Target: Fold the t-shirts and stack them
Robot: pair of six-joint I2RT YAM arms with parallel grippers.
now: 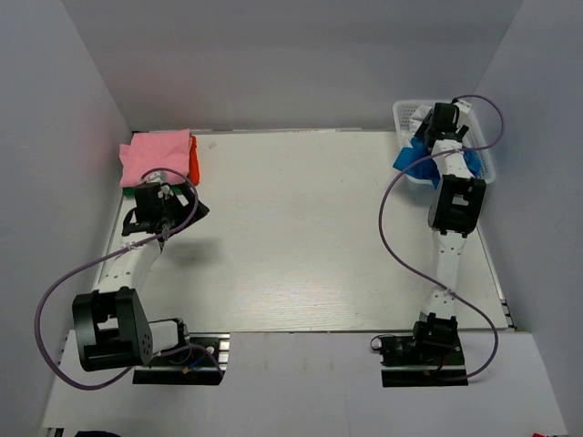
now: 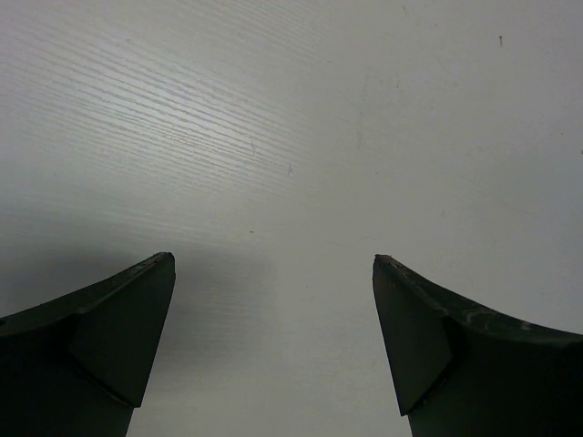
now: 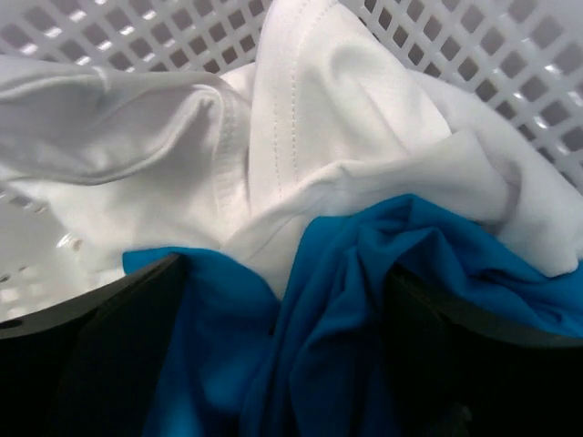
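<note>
Inside the white basket (image 1: 401, 111) at the back right lie a blue shirt (image 1: 418, 165) and a white shirt (image 1: 419, 118). My right gripper is down in that basket with its fingers open; folds of the blue shirt (image 3: 337, 319) rise between the fingers, and the white shirt (image 3: 328, 137) lies just beyond. At the back left is a stack with a folded pink shirt (image 1: 157, 153) on top and orange cloth (image 1: 193, 162) showing at its side. My left gripper stands open over bare table in front of that stack, holding nothing.
The middle of the white table (image 1: 291, 228) is clear. Grey walls close in the back, left and right sides. A green edge of cloth (image 1: 128, 191) shows under the stack's front, partly behind the left arm.
</note>
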